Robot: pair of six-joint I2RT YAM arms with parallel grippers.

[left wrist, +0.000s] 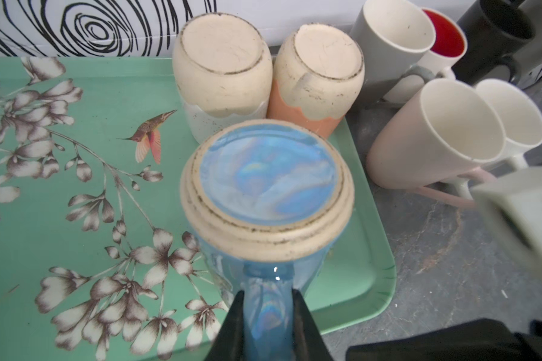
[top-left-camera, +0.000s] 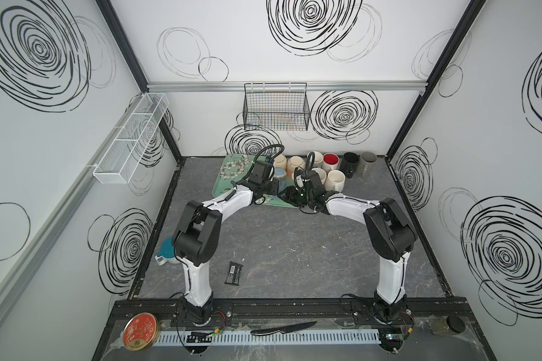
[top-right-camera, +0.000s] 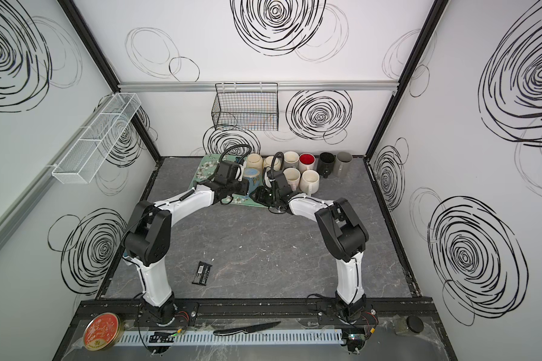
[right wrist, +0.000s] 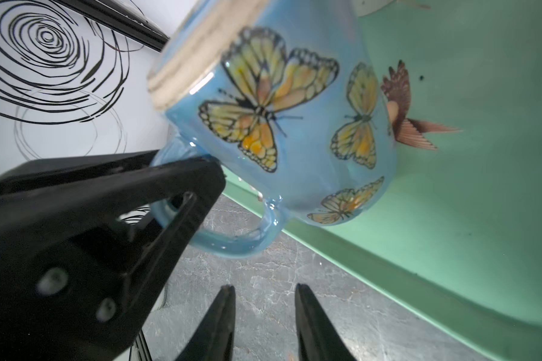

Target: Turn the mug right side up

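A blue butterfly mug [right wrist: 295, 114] is held upside down, its base [left wrist: 265, 171] facing up, above the green tray [left wrist: 72, 240]. My left gripper is shut on its handle, the black fingers either side of it; in the right wrist view they grip the handle at the mug's left. My right gripper stands open just below the mug's handle, nothing between its fingertips, with the tray's edge and grey table beneath.
Two cream mugs [left wrist: 222, 66] stand upside down at the tray's back right. Several upright mugs [left wrist: 427, 132] crowd the table right of the tray. The front of the table is mostly clear, apart from a small black packet [top-right-camera: 201, 273].
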